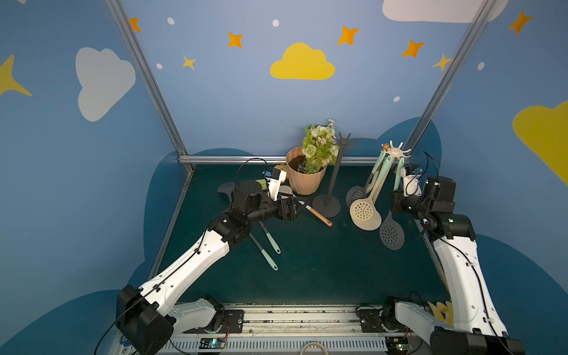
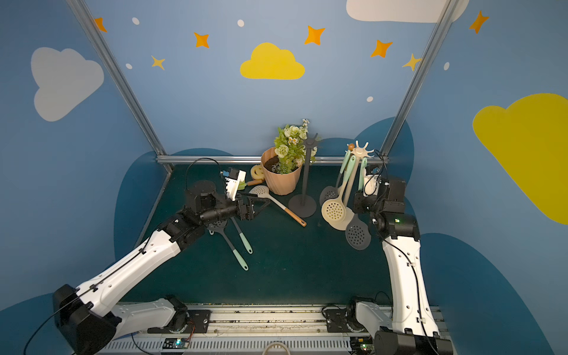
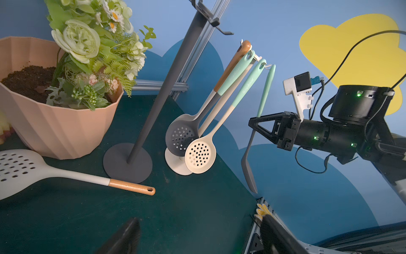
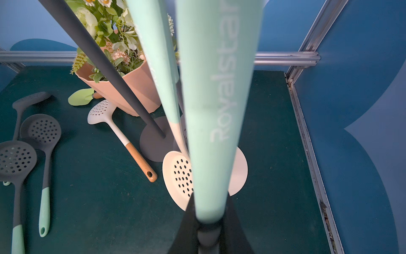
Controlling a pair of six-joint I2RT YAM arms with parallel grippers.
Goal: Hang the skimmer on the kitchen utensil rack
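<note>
A skimmer with a dark grey perforated head (image 1: 391, 232) and a mint handle (image 4: 213, 110) hangs head down at the right, with my right gripper shut on it at the handle's lower end. In the left wrist view its handle top reaches one arm of the cream utensil rack (image 1: 399, 152); whether the hole is over the hook, I cannot tell. Several other utensils hang there, among them a cream skimmer (image 3: 200, 155) with a mint handle. My left gripper is open and empty, over the table left of the dark rack (image 3: 127, 163).
That dark rack stands bare between the flower pot (image 1: 306, 180) and the cream rack. A white skimmer with a wooden handle (image 3: 131, 186) lies before the pot. Several grey, mint-handled utensils (image 4: 45, 203) lie at the left. The table's front middle is clear.
</note>
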